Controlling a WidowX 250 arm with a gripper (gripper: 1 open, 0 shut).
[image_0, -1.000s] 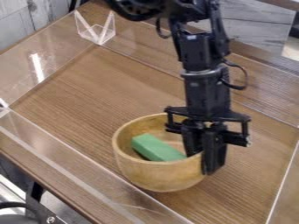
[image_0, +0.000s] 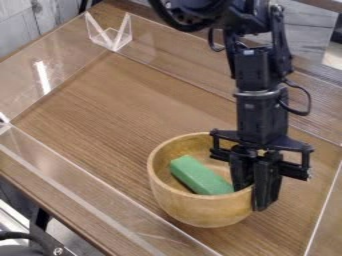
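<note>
A wooden bowl (image_0: 181, 197) sits on the wooden table in the lower middle, holding a green block (image_0: 202, 175). My black gripper (image_0: 254, 180) reaches down from the top over the bowl's right side, shut on the bowl's rim there. The fingertips are dark and partly hide that part of the bowl.
A clear plastic object (image_0: 110, 30) stands at the back left. The wooden table (image_0: 94, 120) is clear to the left of and behind the bowl. Its left edge and front rail border the lower left, with dark space beyond.
My gripper and the bowl, with the green block inside, have moved a little to the right over the last second.
</note>
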